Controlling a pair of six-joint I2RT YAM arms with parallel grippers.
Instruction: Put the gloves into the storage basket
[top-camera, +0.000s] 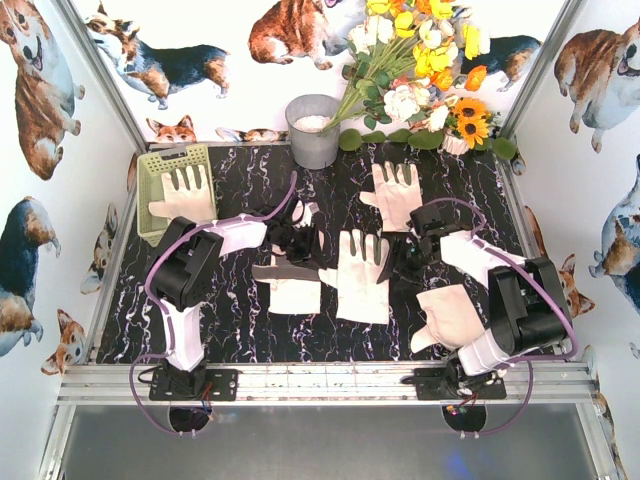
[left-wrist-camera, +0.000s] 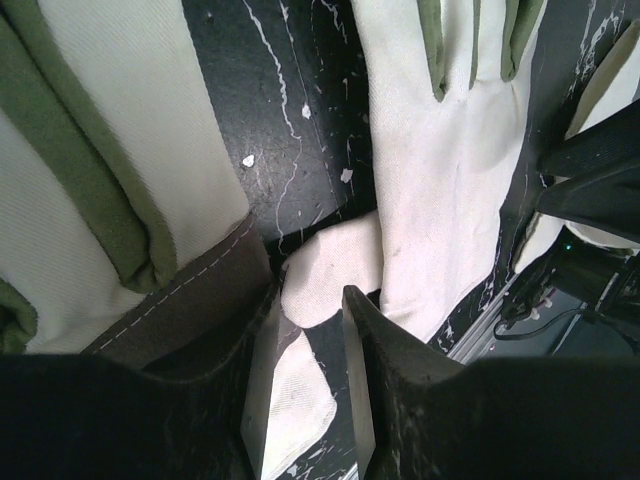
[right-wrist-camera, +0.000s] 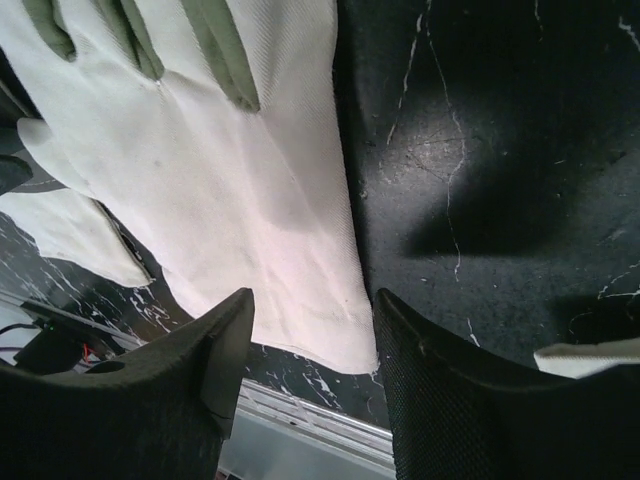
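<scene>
Cream gloves with green-striped fingers lie on the dark marbled table. The middle glove (top-camera: 362, 295) has its thumb (left-wrist-camera: 335, 270) pointing left, toward the left glove (top-camera: 295, 297), which has a dark band (left-wrist-camera: 190, 300) across it. My left gripper is part open by that thumb, above the left glove's right side. Over the middle glove's right edge, my right gripper is parted, with the glove's cuff visible between and below its fingers. Whether either one touches cloth is unclear. A green storage basket (top-camera: 146, 205) at the back left holds a glove (top-camera: 184, 192).
Another glove (top-camera: 396, 195) lies behind my right gripper, and one more (top-camera: 450, 318) near the front right. A grey bucket (top-camera: 314, 150) and a flower bouquet (top-camera: 430, 70) stand at the back. Bare table shows at the front left.
</scene>
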